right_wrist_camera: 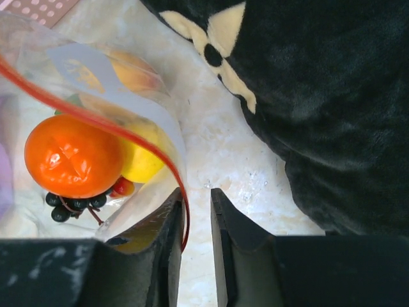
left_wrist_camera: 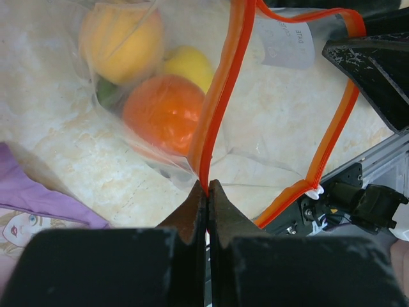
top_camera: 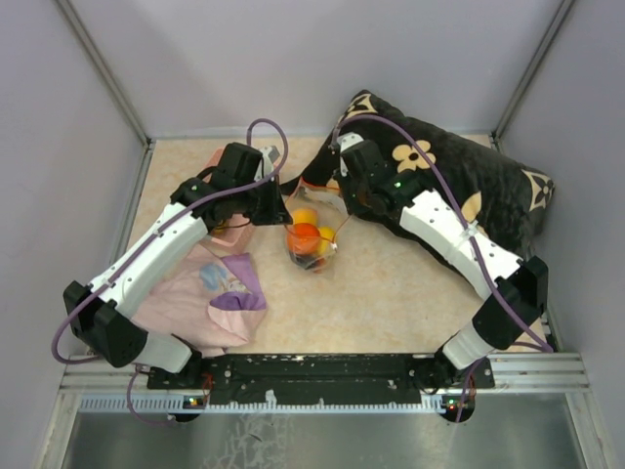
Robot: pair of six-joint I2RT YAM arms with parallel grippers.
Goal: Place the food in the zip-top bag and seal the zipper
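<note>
The clear zip bag [top_camera: 324, 198] with an orange zip rim stands on the table with its mouth spread. Inside it I see an orange tomato-like item [right_wrist_camera: 75, 155], a yellow one [right_wrist_camera: 142, 157], another orange-yellow item [left_wrist_camera: 121, 41] and dark grapes [right_wrist_camera: 75, 206]. At the bag's left edge, my left gripper is shut on the orange zip rim [left_wrist_camera: 220, 96]. My right gripper is part open at the opposite edge. The rim runs along its left finger, with a clear gap to the right finger.
A dark cushion with flowers [top_camera: 508, 191] fills the back right. To the left are a pink basket [top_camera: 234, 237] and a pink and purple cloth [top_camera: 210, 293]. Table surface [top_camera: 391, 303] in front of the bag is bare.
</note>
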